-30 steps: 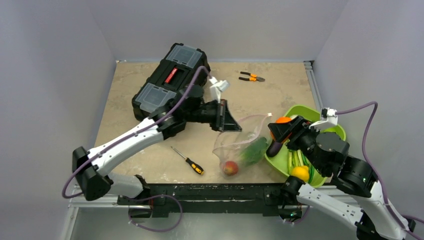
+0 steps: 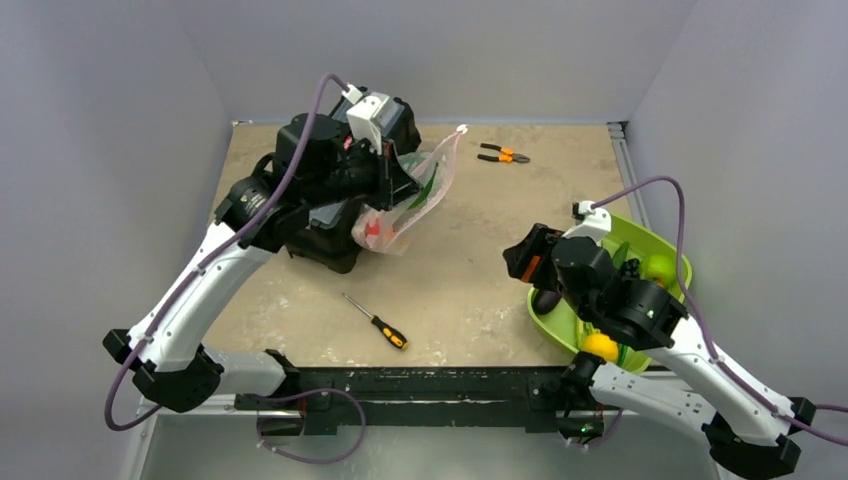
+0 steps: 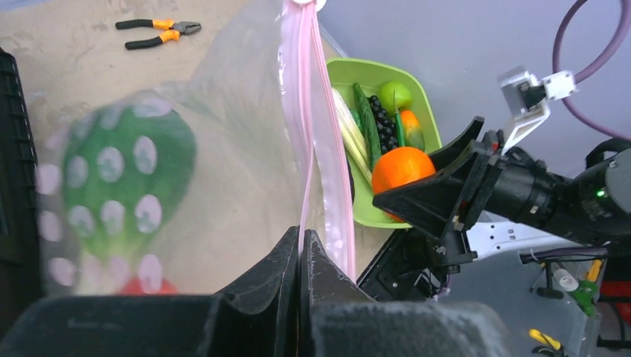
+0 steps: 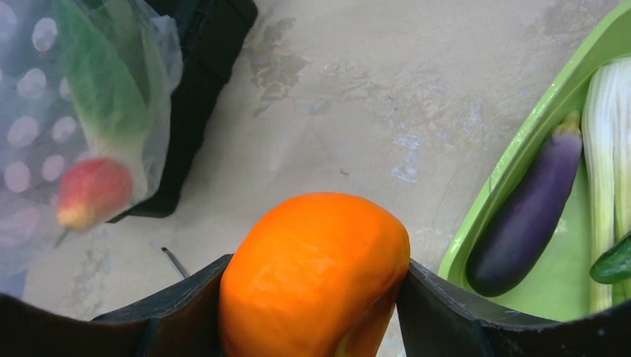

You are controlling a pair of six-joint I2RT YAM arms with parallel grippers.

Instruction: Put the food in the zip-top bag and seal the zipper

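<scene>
The clear zip bag [image 2: 408, 215] hangs lifted in front of the black toolbox, its rim pinched by my left gripper [image 2: 415, 190], which is shut on it. Through the plastic show a leafy green vegetable [image 4: 111, 82] and a red fruit [image 4: 97, 192]. In the left wrist view the pink zipper strip [image 3: 306, 97] runs up from the fingertips. An orange pepper [image 4: 316, 271] sits between the fingers of my right gripper, with a pad touching each side. That gripper is near the left rim of the green bowl [image 2: 672, 250], apart from the bag.
In the bowl lie an eggplant [image 4: 532, 204], celery [image 4: 603, 149], a green apple [image 2: 659, 268] and a lemon [image 2: 601, 347]. A screwdriver [image 2: 380, 325] and pliers [image 2: 503, 154] lie on the table. The toolbox [image 2: 330, 240] stands behind the bag. Mid-table is clear.
The left gripper has carried the bag up and to the left, from the table's front to before the toolbox. The right gripper, with the orange pepper, has shifted left from over the bowl.
</scene>
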